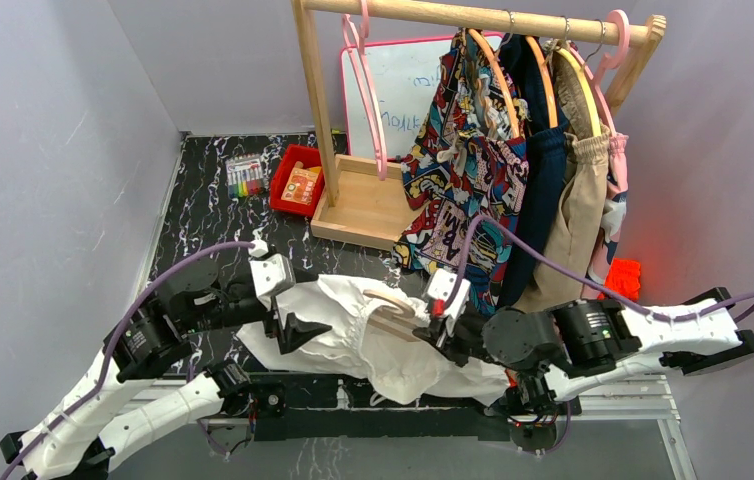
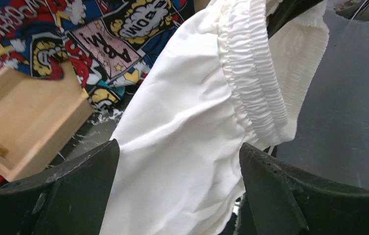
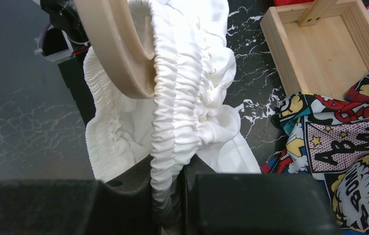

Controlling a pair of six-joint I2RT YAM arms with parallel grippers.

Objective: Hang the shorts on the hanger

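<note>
White shorts (image 1: 318,320) lie bunched at the front of the marble counter. My right gripper is shut on their ruched elastic waistband (image 3: 175,98), lifting it. A beige hanger (image 3: 116,54) sits in the waist opening beside the band, also visible in the top view. My left gripper is open at the shorts' left part, with white fabric (image 2: 177,161) lying between and beyond its fingers; it is not closed on the cloth.
A wooden rack (image 1: 408,12) holds patterned, navy, beige and pink garments, plus empty pink hangers (image 1: 378,140). Behind the shorts stand a wooden tray (image 1: 353,220) and red bin (image 1: 293,200). Marker pens (image 1: 245,178) lie at the left.
</note>
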